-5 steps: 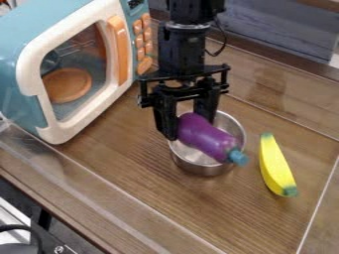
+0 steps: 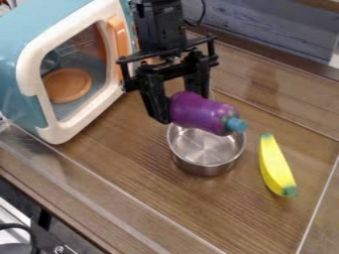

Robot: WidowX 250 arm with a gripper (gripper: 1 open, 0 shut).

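Observation:
My gripper (image 2: pixel 169 100) is shut on a purple bottle (image 2: pixel 204 113) with a teal cap, held tilted with the cap pointing right. The bottle hangs over the back part of a steel bowl (image 2: pixel 205 158) on the wooden table, hiding part of its rim.
A toy microwave (image 2: pixel 34 79) with an orange plate inside stands at the left, close to the arm. A yellow banana (image 2: pixel 276 164) lies right of the bowl. The table (image 2: pixel 146 193) is clear at the front.
My gripper has risen and shifted left with the bottle, which now sits higher and more level, uncovering more of the bowl.

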